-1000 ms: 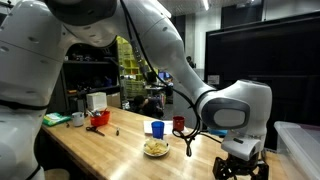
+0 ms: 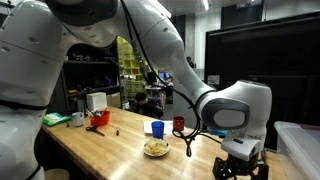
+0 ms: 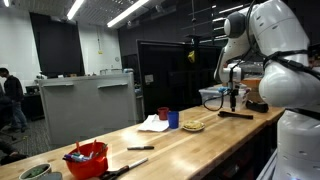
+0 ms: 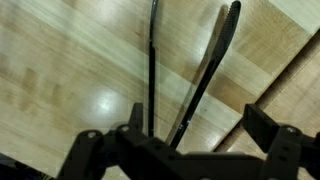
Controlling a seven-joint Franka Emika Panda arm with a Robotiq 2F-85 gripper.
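In the wrist view, two slim black strips, apparently the arms of a pair of tongs [image 4: 215, 65], lie on the wooden table; one strip ends in a ridged tip. My gripper is open above them, and the strips run between its fingers without visible contact. Exterior view 1 has the gripper [image 2: 241, 168] pointing down at the near right, its tips partly cut off by the frame edge. In exterior view 2 the gripper [image 3: 233, 104] is over the far right of the table, just above a dark flat item [image 3: 236, 115].
A plate of yellow food [image 3: 192, 127], a blue cup [image 3: 173, 120] and a red cup [image 3: 163, 113] stand mid-table. A red container [image 3: 88, 160] with utensils is at the far end. Bare table [image 2: 115, 150] lies in front of the plate.
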